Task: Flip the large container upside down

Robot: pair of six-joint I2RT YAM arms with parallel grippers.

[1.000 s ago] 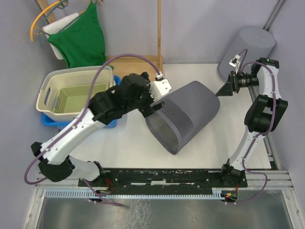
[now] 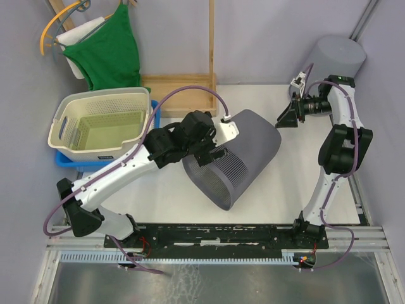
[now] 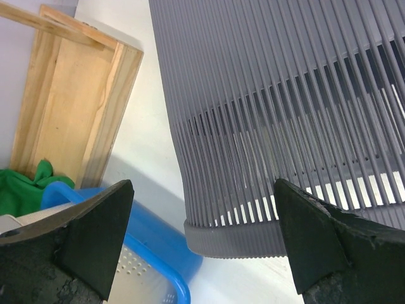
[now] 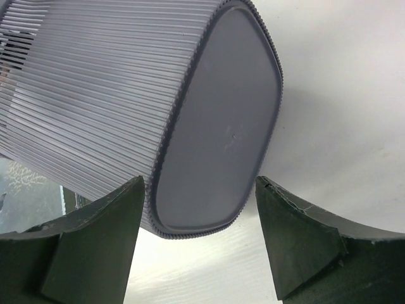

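Note:
The large container (image 2: 256, 142), grey with slatted sides, lies on its side, its open end towards the front left and its solid base towards the back right. My left gripper (image 2: 214, 155) is open over its slatted side near the rim. In the left wrist view, the container's rim (image 3: 234, 240) runs behind the right-hand finger (image 3: 342, 240). At the other end my right gripper (image 2: 287, 120) stands open by the base. The flat base (image 4: 218, 120) shows beyond and between its fingers in the right wrist view. Whether either gripper touches the container I cannot tell.
At the left, a cream basket (image 2: 95, 152) sits in a blue bin (image 2: 66, 161). A wooden frame (image 2: 174, 95) stands at the back with a green cloth (image 2: 111, 54) nearby. A grey bin (image 2: 338, 57) occupies the back right corner. White table is free in front.
The container has shifted left along the table. My right gripper has moved left alongside it. My left gripper came down and to the right over the slatted side.

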